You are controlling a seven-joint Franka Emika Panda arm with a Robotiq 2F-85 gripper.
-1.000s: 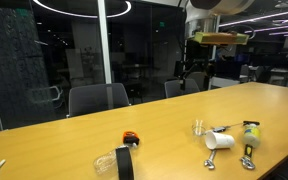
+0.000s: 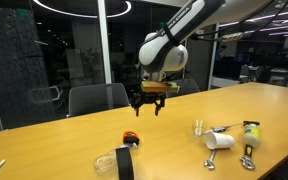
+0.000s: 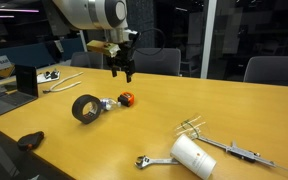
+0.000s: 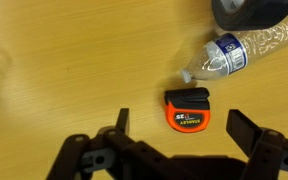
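Observation:
My gripper is open, its two fingers wide apart and nothing between them. In exterior view 1 the gripper [image 2: 146,110] hangs above the table, its fingertips pointing down. An orange and black tape measure [image 4: 187,111], marked Stanley, lies on the table below, between the fingers in the wrist view but well beneath them. The same tape measure [image 2: 131,138] shows left of the gripper in exterior view 1, and the tape measure [image 3: 127,99] appears near it in exterior view 2.
Beside the tape measure lies a clear bottle [image 4: 234,52], with a black roll [image 4: 252,10] against it. A white cup [image 2: 220,140], wrenches [image 2: 248,157] and a yellow-green container [image 2: 251,134] lie to the right. A laptop [image 3: 26,87] stands at one side. The table's middle is clear.
The arm has swung left and come lower, from the right over the table toward the tape measure. Objects on the table have stayed where they were.

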